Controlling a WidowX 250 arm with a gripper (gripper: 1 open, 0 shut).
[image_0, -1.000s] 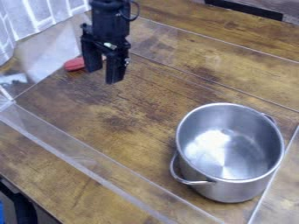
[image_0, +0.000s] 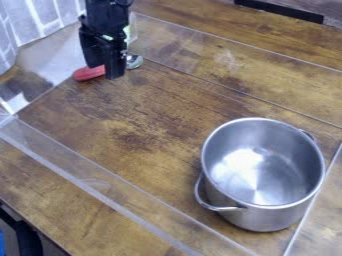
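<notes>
My black gripper (image_0: 102, 58) is at the upper left, low over the back of the wooden table, its fingers pointing down beside a red elongated object (image_0: 88, 73). Whether its fingers hold anything is too small to tell. A small silvery item (image_0: 132, 62) and something pale green lie just behind and to the right of the gripper, partly hidden by it. A large steel pot (image_0: 262, 172) with side handles stands empty at the lower right.
The middle of the wooden table (image_0: 147, 130) is clear. Transparent strips or edges run along its left, front and right. A dark rail lies at the back right corner.
My gripper has moved back and to the left, toward the red object, uncovering the silvery item to its right. The pot has not moved.
</notes>
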